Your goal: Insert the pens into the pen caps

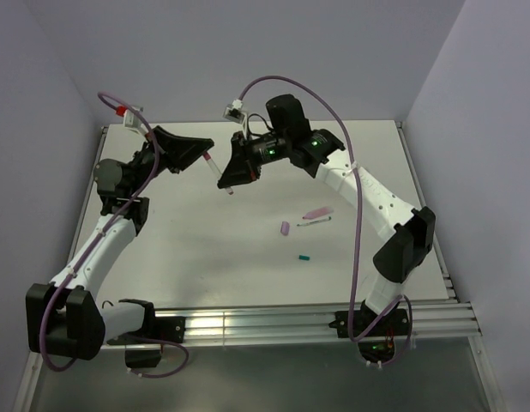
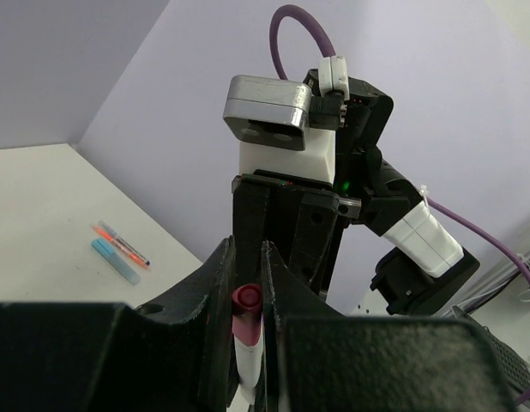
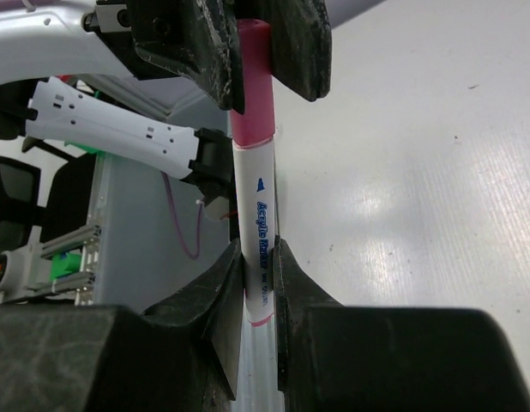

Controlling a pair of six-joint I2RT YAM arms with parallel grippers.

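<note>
A white-bodied marker pen (image 3: pixel 255 206) with a pink cap (image 3: pixel 255 107) at one end spans the two grippers above the table. My left gripper (image 1: pixel 209 149) is shut on the pink cap, whose rounded end (image 2: pixel 247 300) shows between its fingers in the left wrist view. In the right wrist view, the fingertips of my right gripper stand close on both sides of the lower white body; whether they press on it cannot be told. The cap meets the white body with only a thin line between. On the table lie a purple cap (image 1: pixel 285 228) and a teal cap (image 1: pixel 304 257).
Right of the purple cap lie a pink piece (image 1: pixel 318 212) and a slim pen (image 1: pixel 314 221). The left wrist view shows a blue pen (image 2: pixel 115 261) and an orange one (image 2: pixel 119 245) on the table. Its front left is clear (image 1: pixel 188 249).
</note>
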